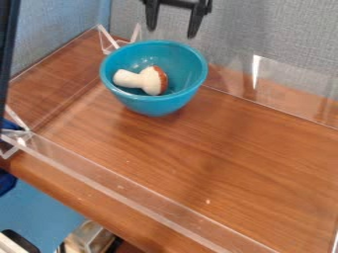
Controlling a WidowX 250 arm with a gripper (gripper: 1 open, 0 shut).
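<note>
A teal bowl (179, 96) stands at the upper left of the wooden table, holding a toy mushroom (149, 81) with a white stem and a red-orange spotted cap, lying on its side. My gripper (172, 22) hangs above and just behind the bowl at the top edge, dark fingers apart and empty.
Clear plastic walls (278, 100) edge the wooden table (224, 178). Grey fabric panels stand behind and at the left. The middle and right of the table are clear. Some dark and blue items sit beyond the left edge.
</note>
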